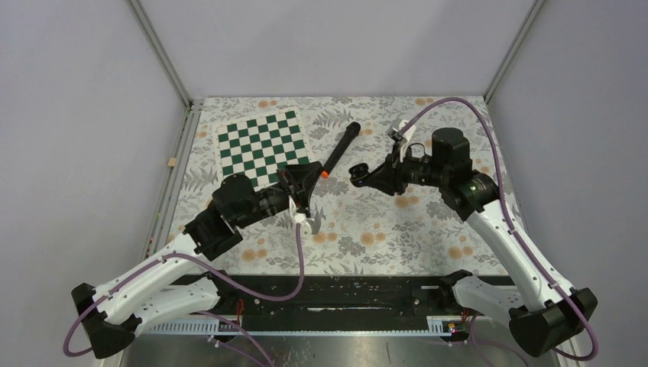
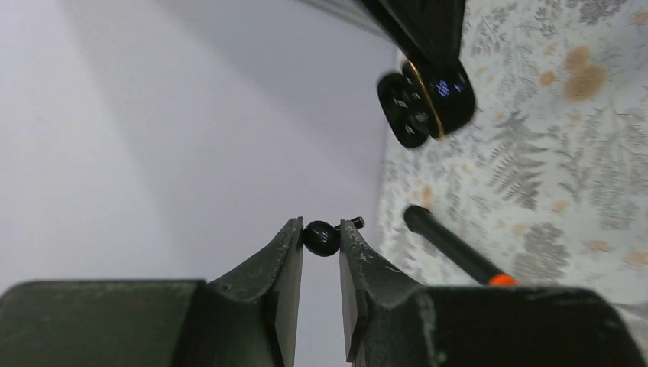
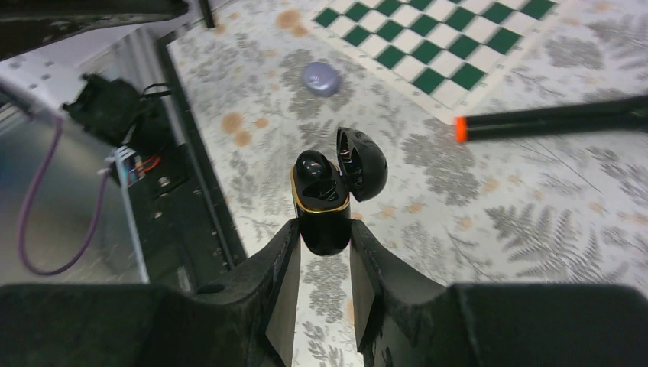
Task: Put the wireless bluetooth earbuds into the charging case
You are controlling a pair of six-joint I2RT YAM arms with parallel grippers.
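My right gripper is shut on the black charging case (image 3: 325,222), which hangs above the table with its lid open; a dark earbud shows in one slot. In the left wrist view the same case (image 2: 451,99) is at upper right. My left gripper holds a small glossy black earbud (image 2: 321,238) between its fingertips, raised left of the case in the top view.
A green-and-white checkerboard (image 1: 260,141) lies at the back left. A black cylinder with an orange end (image 1: 342,147) lies between the arms. A small lilac object (image 3: 321,77) rests on the patterned table.
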